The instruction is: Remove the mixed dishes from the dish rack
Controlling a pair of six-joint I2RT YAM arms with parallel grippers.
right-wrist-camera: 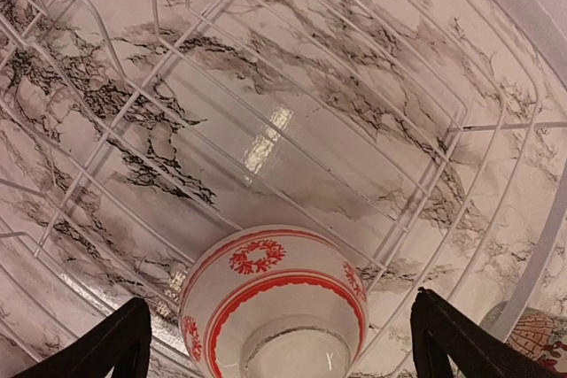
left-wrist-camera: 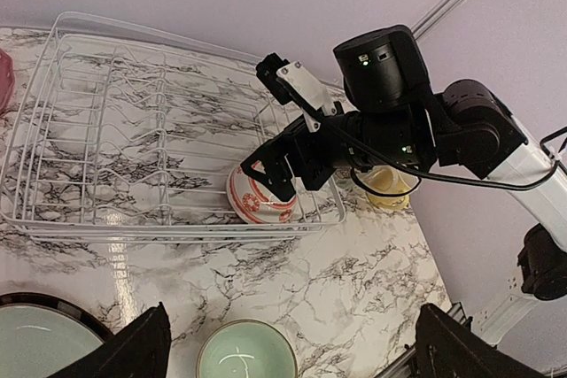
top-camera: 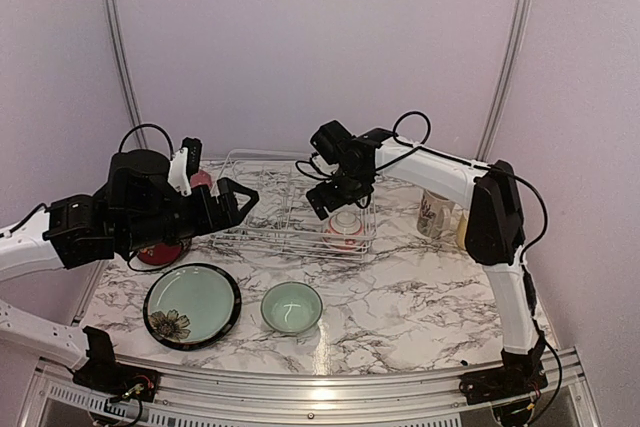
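Observation:
One dish shows in the white wire rack: a white bowl with red trim, tipped on its side with its foot towards the camera in the right wrist view. Just above this bowl, my right gripper stands open. Its fingers lie to either side of the bowl's lower part in that view, with small gaps and no grip on it. My left gripper hangs open and empty over the rack's left side. On the table in front lie a green flowered plate and a green bowl.
To the right stand a patterned mug and a yellow mug, partly behind the right arm. Red dishes lie at the left, mostly under the left arm. The front right of the table is clear.

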